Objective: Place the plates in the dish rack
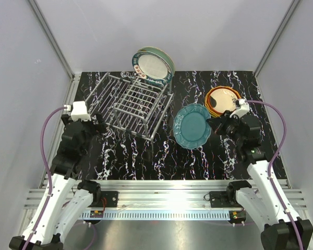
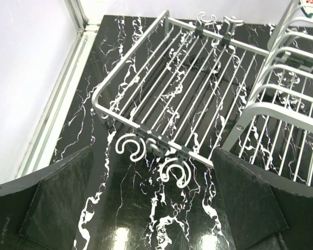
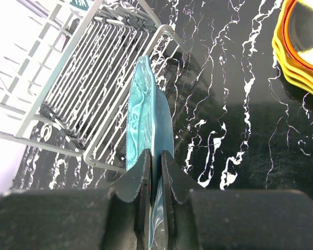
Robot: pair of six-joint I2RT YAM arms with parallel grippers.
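Note:
A teal scalloped plate is held at its right edge by my right gripper, which is shut on it. In the right wrist view the teal plate appears almost edge-on between the fingers, with the rack beyond it. The metal dish rack stands left of the plate. Two plates stand upright at the rack's back end, a patterned-rim one in front of a green one. My left gripper is open beside the rack's left side, nothing between its fingers.
A stack of yellow- and orange-rimmed plates lies on the black marbled counter at back right, just behind the right gripper. Between the stack and the rack the counter is clear. Walls border the sides and back.

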